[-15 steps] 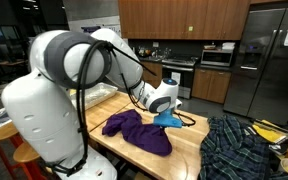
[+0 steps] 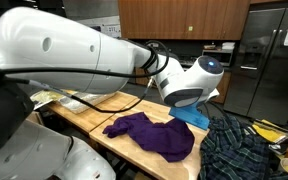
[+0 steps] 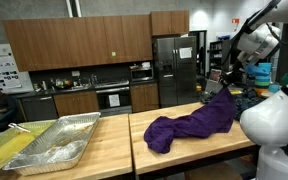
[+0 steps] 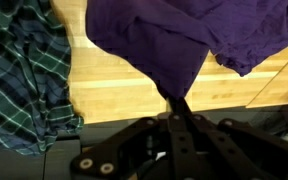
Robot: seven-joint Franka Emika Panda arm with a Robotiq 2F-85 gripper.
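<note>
A purple cloth (image 2: pixel 159 135) lies spread and creased on the wooden table. In the wrist view, one narrow end of the purple cloth (image 4: pixel 149 50) runs up to my gripper, whose fingers are shut on it. Exterior view 2 has the purple cloth (image 3: pixel 189 126) flat on the table, with its right end drawn up toward the arm. The gripper (image 2: pixel 189 118) is near the table's right part in exterior view 1, partly hidden by the arm.
A dark plaid cloth (image 2: pixel 234 150) hangs or lies bunched at the table's right side; its folds also show as plaid cloth (image 4: pixel 24 80). Foil trays (image 3: pixel 59 140) stand on the table's far side. Bare wood (image 3: pixel 109 145) lies left of the purple cloth.
My arm has swung right and closer to exterior view 1's camera. The purple cloth's held end has moved right with it, and the cloth's right part has shifted.
</note>
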